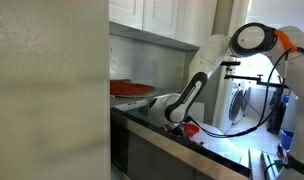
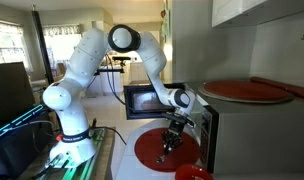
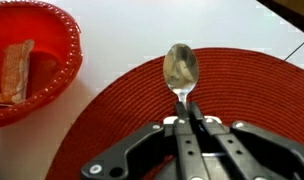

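Observation:
A metal spoon (image 3: 180,72) juts forward from my gripper, its bowl leading. The fingers are shut on the handle end. Below the spoon lies a round, dark red woven placemat (image 3: 117,110). In exterior view 2 my gripper (image 2: 169,145) is over the right part of that placemat (image 2: 149,143), pointing down; whether the spoon touches the mat is hard to tell. Left of the gripper in the wrist view is a red bowl (image 3: 68,68) holding an orange-brown packet (image 3: 17,70). Most of the spoon's handle is hidden by the fingers.
An open microwave door (image 2: 157,101) stands behind the placemat on the white counter. To the right in exterior view 2 is a large grey appliance (image 2: 257,140) with another round red mat (image 2: 254,90) on top. A red bowl stands on the white counter before the placemat.

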